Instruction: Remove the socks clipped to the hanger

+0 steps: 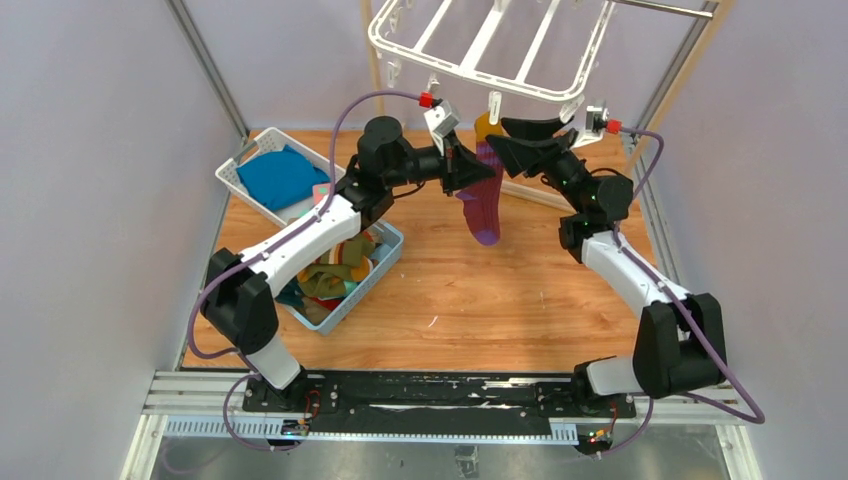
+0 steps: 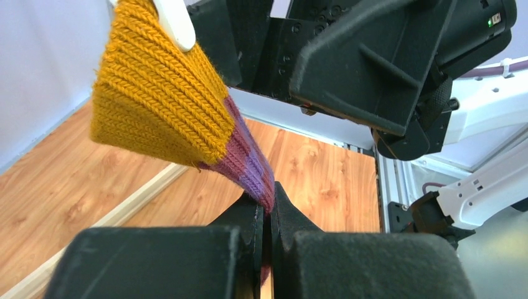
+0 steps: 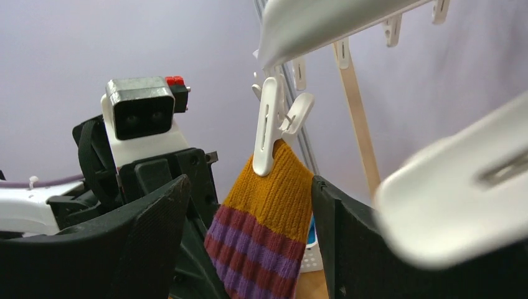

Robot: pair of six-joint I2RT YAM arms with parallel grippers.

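A striped sock point(image 1: 482, 210), mustard at the cuff with red and purple bands below, hangs under the white hanger point(image 1: 474, 66), a clip point(image 3: 268, 124) still at its cuff. My left gripper is shut on the sock's striped part, which runs down between its fingers. My right gripper stands open beside the cuff, just below the hanger, its fingers either side of the sock in its wrist view, with no clear contact.
A white basket point(image 1: 236, 178) with blue cloth and a light-blue basket point(image 1: 343, 308) of clothes lie at the left. A wooden bar point(image 2: 138, 194) lies behind the sock. The front middle of the wooden floor is clear.
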